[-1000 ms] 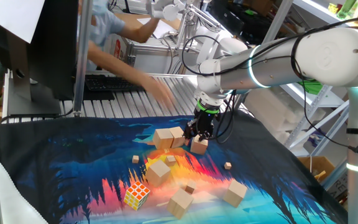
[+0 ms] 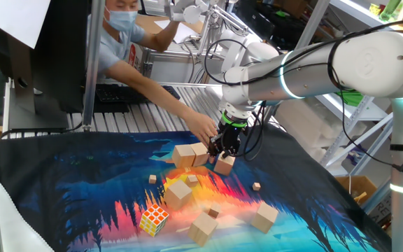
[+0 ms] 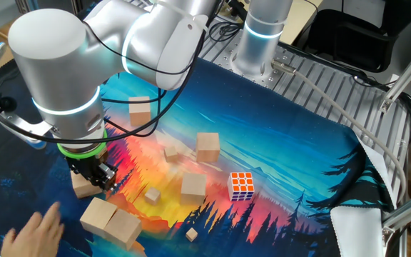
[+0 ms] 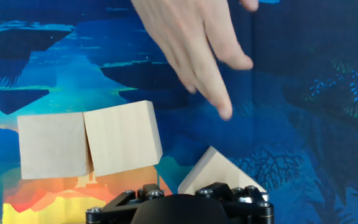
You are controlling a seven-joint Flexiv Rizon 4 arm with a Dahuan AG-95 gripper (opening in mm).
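In exterior view 1 my gripper (image 2: 222,149) hangs low at the far side of the cloth, just above a large wooden cube (image 2: 224,166). That cube (image 4: 211,173) shows at the bottom of the wrist view, partly hidden by the dark gripper body. Whether the fingers are open or shut does not show clearly. Two more large cubes, an outer one (image 3: 123,228) and an inner one (image 3: 97,213), sit side by side close by. A person's hand (image 4: 194,43) reaches in over the cloth near the gripper, apart from the cubes in the wrist view.
Nearer the front of exterior view 1 lie a Rubik's cube (image 2: 154,220), large wooden cubes (image 2: 178,195) and several small ones, such as a small cube (image 2: 256,187). Free cloth (image 3: 291,150) stretches beyond the Rubik's cube in exterior view 2.
The person leaned in and the hand came from over the slatted table to beside my gripper. The arm and the blocks look unmoved.
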